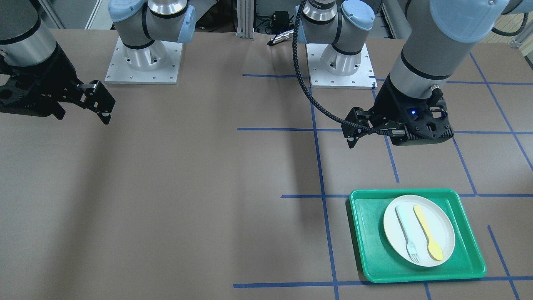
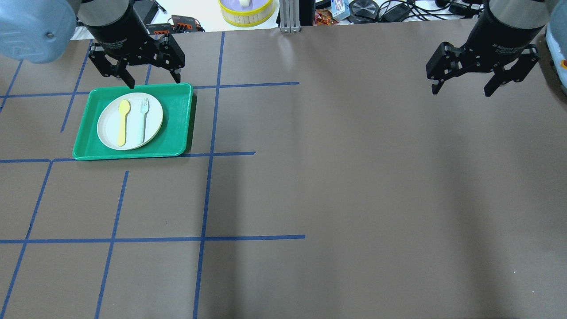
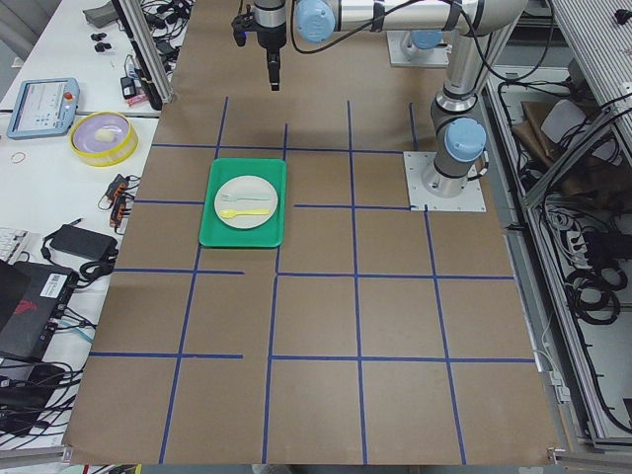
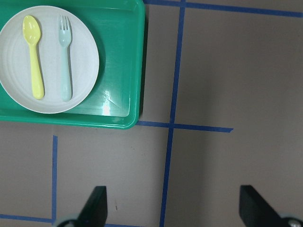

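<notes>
A green tray (image 1: 367, 235) rests on the taped table, holding a white plate (image 1: 399, 240) with a yellow spoon (image 1: 434, 247) and a pale blue fork (image 1: 409, 240) lying side by side on it. The same tray (image 2: 178, 122) is at upper left in the top view and upper left in the wrist view. My gripper hangs above the table, its two fingers wide apart at the bottom of the wrist view, with bare table between them and the tray beyond them.
A second black gripper (image 2: 462, 79) is at the upper right of the top view. Much of the table (image 2: 345, 186) is clear. A side bench with a yellow-rimmed container (image 3: 104, 148), devices and cables runs along the left in the left view.
</notes>
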